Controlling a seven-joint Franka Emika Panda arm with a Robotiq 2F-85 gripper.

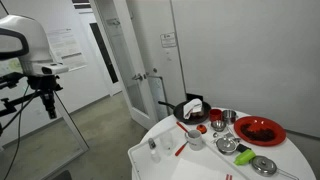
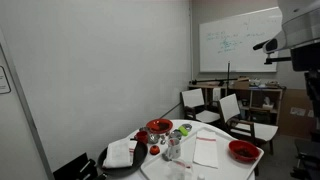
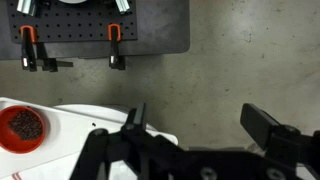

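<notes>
My gripper (image 1: 49, 104) hangs high at the left of exterior view 1, well away from the round white table (image 1: 150, 158). In the wrist view its two dark fingers (image 3: 137, 115) stand wide apart, with only bare floor visible between them. So it is open and empty. A red bowl (image 3: 21, 146) with dark brown grains inside shows at the left edge of that view, on the table's corner. The same view leaves most of the tabletop out of frame.
Exterior view 1 shows a dark pan with a white cloth (image 1: 193, 107), a red plate (image 1: 276, 129), a lidded pot (image 1: 263, 165) and small red and metal vessels. A dark perforated board (image 3: 85, 22) with orange-topped clamps lies beyond the gripper. Chairs (image 2: 198, 104) stand behind the table.
</notes>
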